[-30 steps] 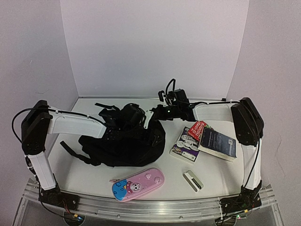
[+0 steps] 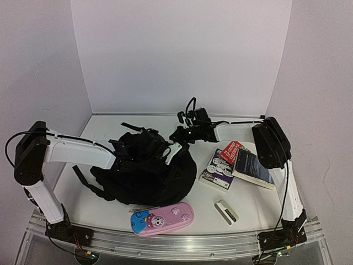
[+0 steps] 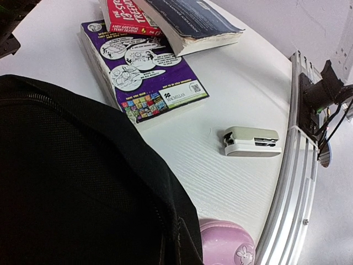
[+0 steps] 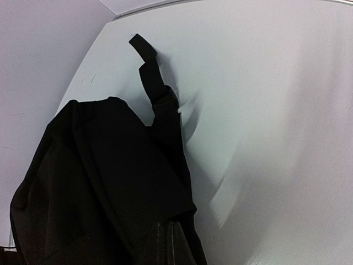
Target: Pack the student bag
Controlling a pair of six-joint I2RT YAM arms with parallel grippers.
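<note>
A black bag lies on the left half of the table, its fabric slumped and a strap trailing at the back. My left gripper looks shut on the bag's right side, its dark fingers hard to tell from the cloth. At the bag's back right edge, my right gripper appears shut on the fabric. A pink pencil case lies in front of the bag, touching or nearly touching it. Right of the bag are a purple book, a red book and a dark blue book.
A pale stapler lies in front of the books, well apart from them. The metal rail borders the table's front, with white walls on the other sides. Free table shows around the stapler and behind the bag.
My right gripper has moved left, and my left arm has shifted slightly left and forward. The bag has spread toward the front, close against the pencil case. Books and stapler stay put.
</note>
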